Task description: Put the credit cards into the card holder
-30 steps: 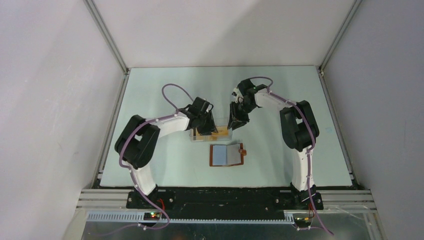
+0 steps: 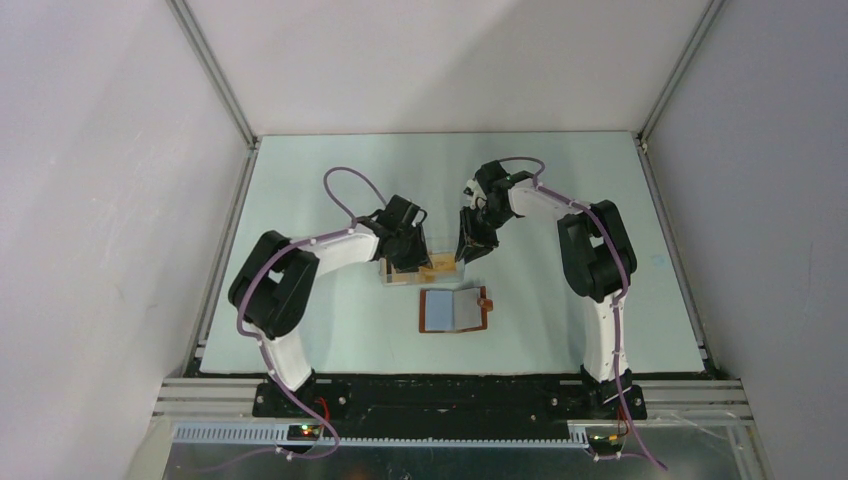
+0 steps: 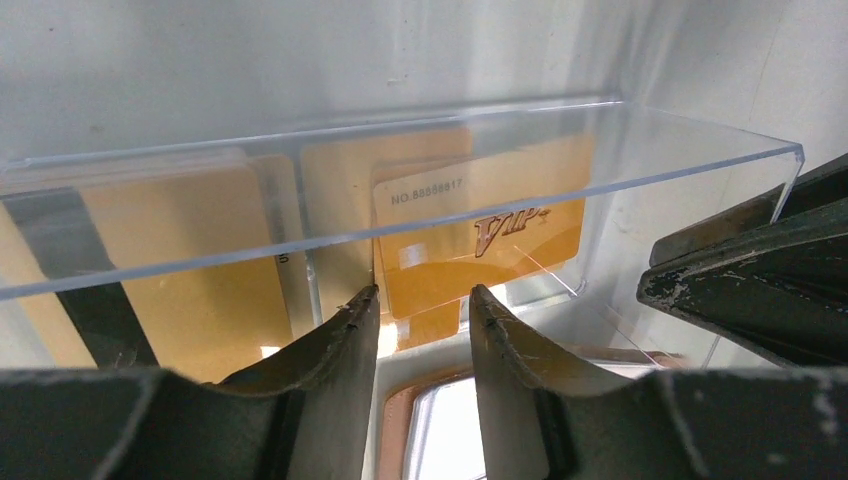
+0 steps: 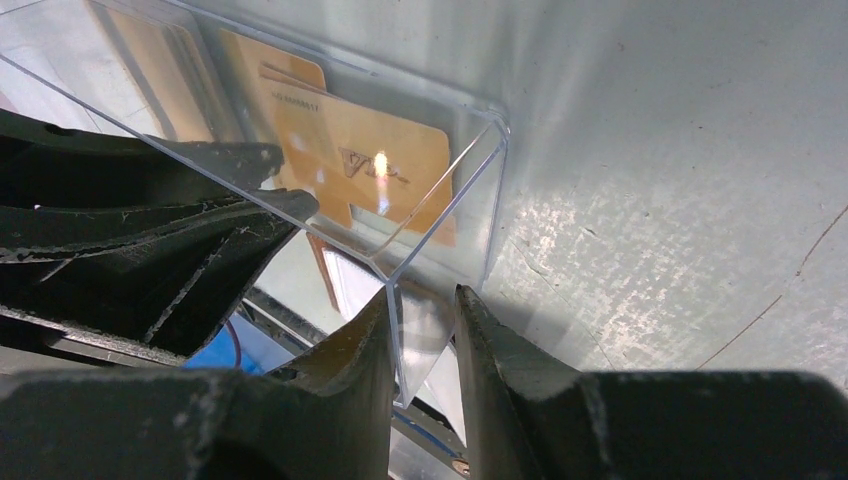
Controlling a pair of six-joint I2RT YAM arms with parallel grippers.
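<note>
Gold credit cards, among them a VIP card (image 3: 540, 215), lie in a clear plastic box (image 2: 400, 281) at the table's middle. My left gripper is open over the box, with nothing held between its fingers; the VIP card is just beyond their tips. At the box's right end, my right gripper is shut on the clear end wall. The card holder (image 2: 453, 310), brown-edged and spread open, lies just in front of the box, its left half blue and its right half whitish.
More gold cards (image 3: 205, 290) and one with a black stripe (image 3: 95, 290) fill the box's left part. A brown tab (image 2: 486, 305) is at the holder's right edge. Both sides of the table are clear apart from the arms.
My left arm is slightly further left, still over the box. The right arm, box and card holder look nearly unchanged.
</note>
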